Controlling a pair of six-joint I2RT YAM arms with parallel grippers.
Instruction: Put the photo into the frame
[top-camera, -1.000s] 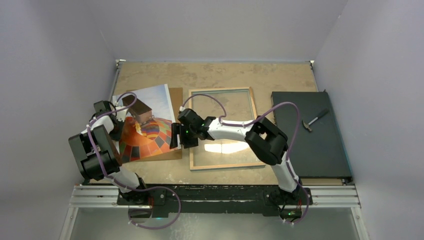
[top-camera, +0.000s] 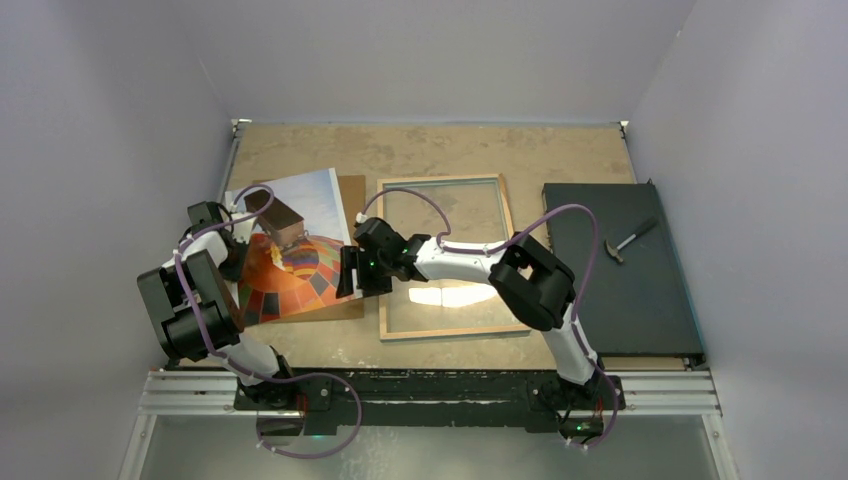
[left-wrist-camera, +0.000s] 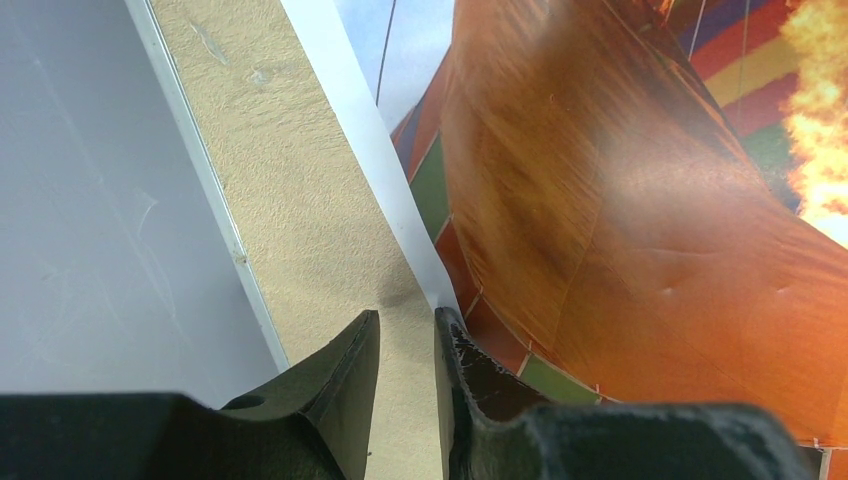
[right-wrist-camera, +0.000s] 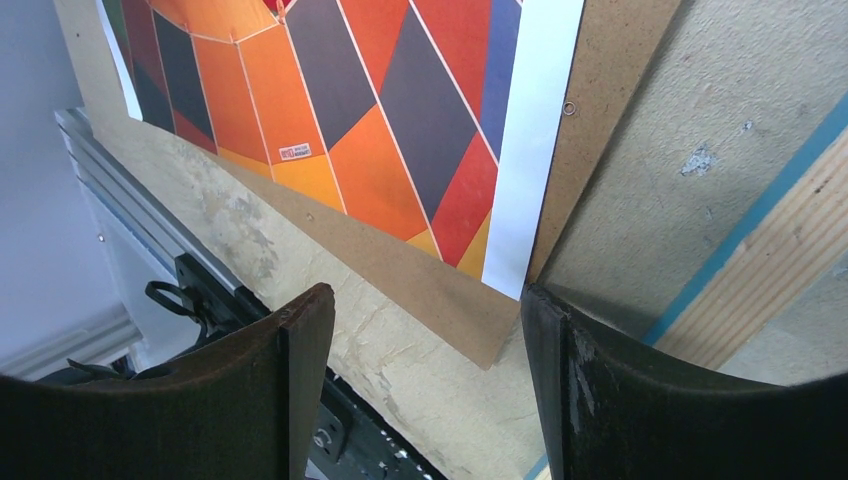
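The hot-air-balloon photo (top-camera: 298, 261) lies on a brown board (top-camera: 352, 195) at left. My left gripper is part open at the photo's white left edge, one fingertip touching it. My right gripper is open, low at the photo's lower right corner, one fingertip against the white strip and board edge. The wooden frame (top-camera: 506, 205) with its clear pane lies flat just right of the photo, beneath the right arm.
A dark board (top-camera: 610, 310) with a hammer (top-camera: 630, 238) on it sits at the right. The back of the table (top-camera: 430, 145) is clear. Grey walls close in the sides.
My right gripper has shifted very slightly left in the top view; the photo and left arm look unchanged.
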